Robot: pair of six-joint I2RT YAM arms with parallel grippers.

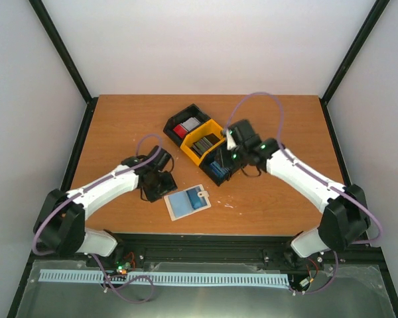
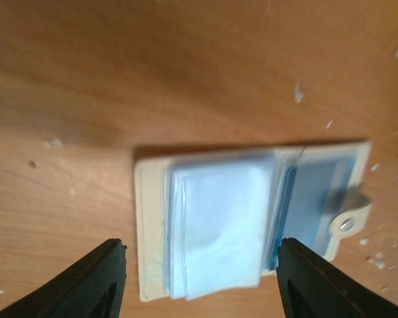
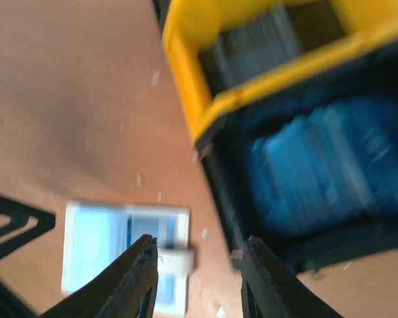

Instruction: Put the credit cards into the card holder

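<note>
An opened card holder (image 1: 188,202), cream-edged with clear and blue sleeves, lies flat on the table. In the left wrist view the holder (image 2: 219,225) shows pale sleeves and, at its right, a strap with a snap. My left gripper is part open above the holder's near side, nothing between its fingers. Part open too and empty, my right gripper hangs above the table by the black bin (image 3: 219,192), between it and the holder (image 3: 96,245). Blue cards (image 3: 318,165) stand in that bin, blurred.
A yellow bin (image 1: 191,140) with dark cards and another black bin (image 1: 174,124) with red and white cards adjoin in a diagonal row. Free table lies left and right; small pale scraps (image 1: 228,205) lie beside the holder.
</note>
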